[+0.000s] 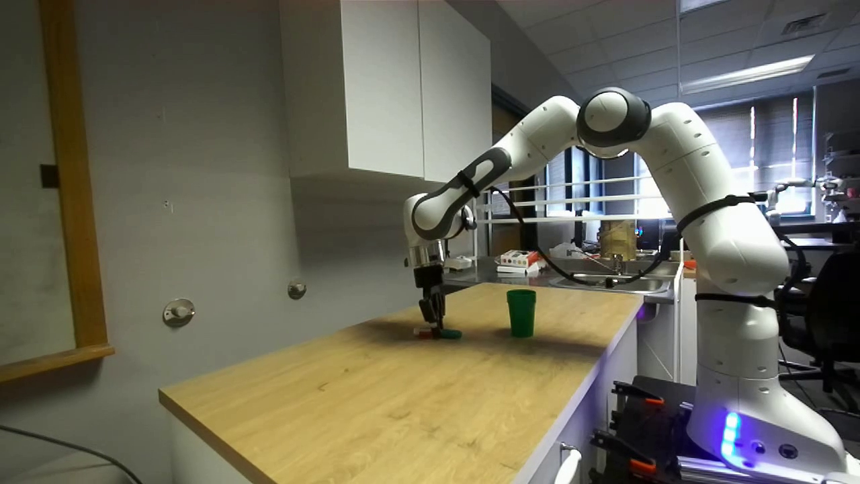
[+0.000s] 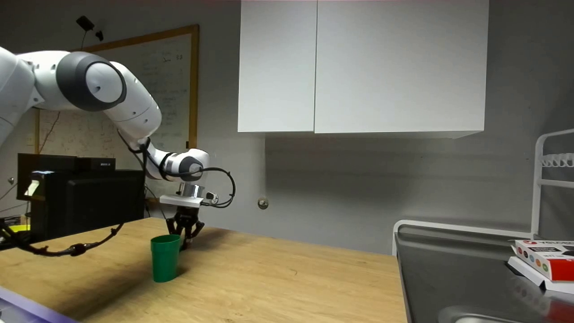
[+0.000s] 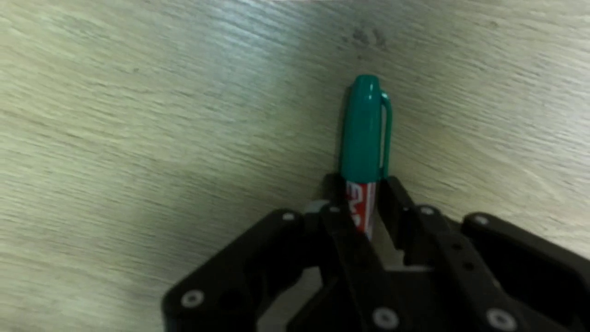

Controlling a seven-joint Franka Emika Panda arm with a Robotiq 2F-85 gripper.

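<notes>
A marker with a green cap [image 3: 362, 130] and a red and white body [image 3: 360, 204] lies on the wooden countertop. My gripper is low over it, one black fingertip [image 3: 333, 187] on the left of the body and the other on the right, just below the cap. The fingers are close to the marker's sides; whether both press on it cannot be made out. The marker's lower end is hidden behind them. In exterior view 1 the gripper [image 1: 437, 324] reaches down to the marker's green cap [image 1: 449, 334] at the counter.
A green cup [image 1: 521, 313] stands upright on the countertop [image 1: 387, 387], to the right of the marker in exterior view 1. A white wall cabinet [image 1: 403, 89] hangs above the back. Most of the counter's near part is bare. A sink [image 1: 637, 285] lies beyond its far end.
</notes>
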